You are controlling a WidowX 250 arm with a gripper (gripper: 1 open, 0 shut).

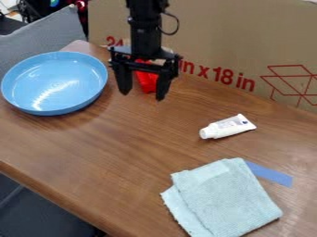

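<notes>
My black gripper (143, 83) hangs open over the back of the wooden table, just right of a blue plate (56, 85). Behind it, partly hidden by it, is a red object (146, 79). A white tube (227, 127) lies to the right on the table, and a folded light-blue cloth (221, 197) lies at the front right.
A cardboard box (260, 51) stands along the back. A blue strip (272, 173) lies beside the cloth. The middle and front left of the table (111, 157) are bare. A grey padded item (37, 42) is at the back left.
</notes>
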